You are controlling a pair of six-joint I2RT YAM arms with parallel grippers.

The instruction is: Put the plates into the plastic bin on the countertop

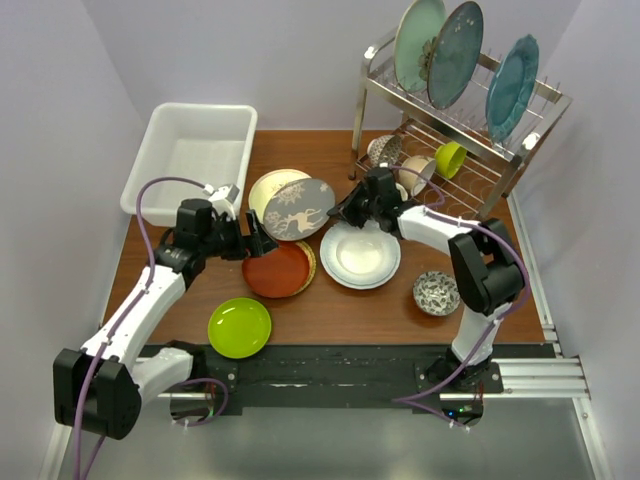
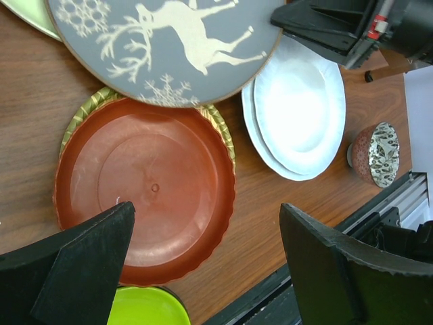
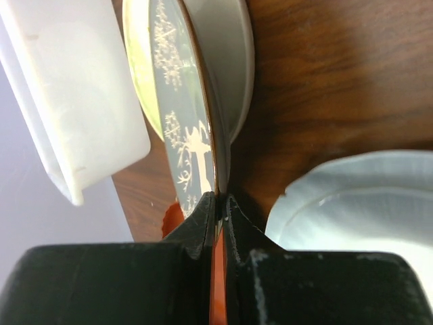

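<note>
A grey plate with a reindeer and snowflakes [image 1: 300, 210] is gripped at its right rim by my right gripper [image 1: 343, 213], raised above the counter. In the right wrist view, the closed fingers pinch the grey plate's edge [image 3: 183, 128]. Under it lies a pale yellow plate [image 1: 262, 190]. My left gripper [image 1: 258, 236] stands open over the red-brown plate [image 2: 145, 183], fingers apart with nothing between them. That plate rests on a gold-rimmed one [image 2: 226, 135]. White plates [image 1: 362, 255] lie stacked to the right, a green plate [image 1: 240, 328] at the front. The white plastic bin [image 1: 200, 108] appears empty.
A metal dish rack [image 1: 500, 150] at the back right holds large plates above and cups below. A patterned bowl [image 1: 436, 293] sits near the front right. Bare wood [image 1: 330, 320] shows at the front middle.
</note>
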